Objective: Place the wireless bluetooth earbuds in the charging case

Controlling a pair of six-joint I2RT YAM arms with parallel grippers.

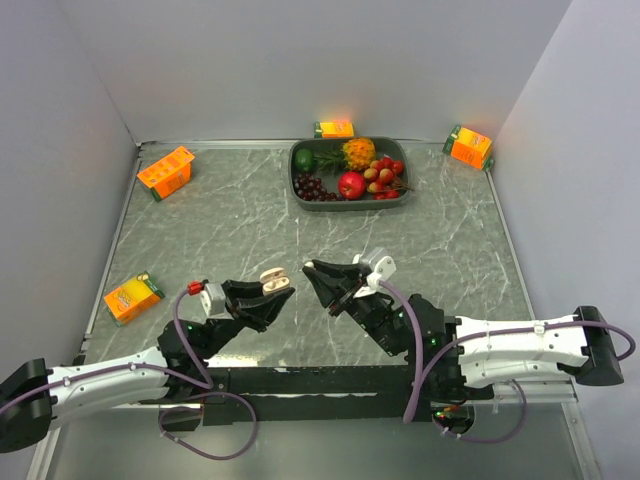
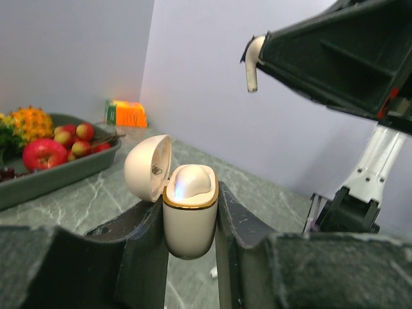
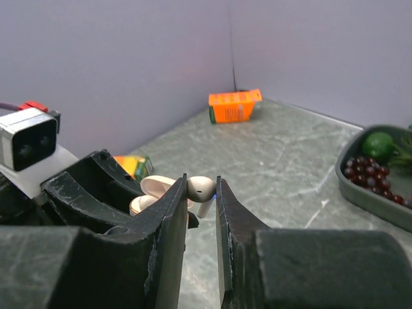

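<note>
My left gripper (image 1: 270,294) is shut on the cream charging case (image 2: 189,225), whose lid (image 2: 143,168) stands open; a rounded cream piece sits inside it. My right gripper (image 1: 316,276) is shut on a cream earbud (image 3: 201,187), held just right of the case and apart from it. In the left wrist view that earbud (image 2: 253,55) hangs upper right of the case, stem pointing down. In the right wrist view the case (image 3: 154,193) is behind and left of the earbud.
A grey tray of fruit (image 1: 309,200) stands at the back centre. Orange boxes (image 1: 168,175) lie at the left and back edges. Walls enclose the marble counter, whose middle (image 1: 230,230) is clear.
</note>
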